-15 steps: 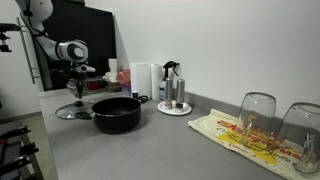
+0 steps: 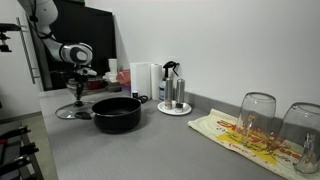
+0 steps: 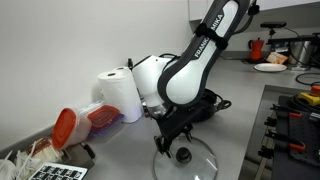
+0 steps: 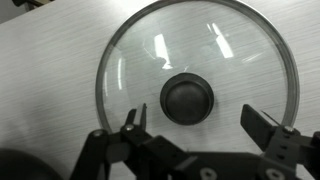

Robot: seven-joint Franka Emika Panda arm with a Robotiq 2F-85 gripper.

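A clear glass lid point(image 4: 250, 75) with a metal rim lies flat on the table, its round black knob point(image 4: 187, 99) near the middle of the wrist view. My gripper is open above the lid, one finger to each side of the knob in that view, with nothing held. In exterior view 2 the gripper point(image 3: 172, 138) hangs just over the knob point(image 3: 183, 155), apparently with a small gap. Exterior view 1 shows a black pot point(image 2: 118, 114), uncovered, just right of the lid point(image 2: 66, 112); the arm partly hides it in exterior view 2.
Bottles and metal shakers stand on a white plate point(image 2: 174, 109) at the wall. Two upturned glasses point(image 2: 256, 113) rest on a yellow patterned cloth point(image 2: 215, 125) at the far right. The grey tabletop in front of the pot is free.
The arm has come down slightly towards the lid. The lid and pot stay where they were.
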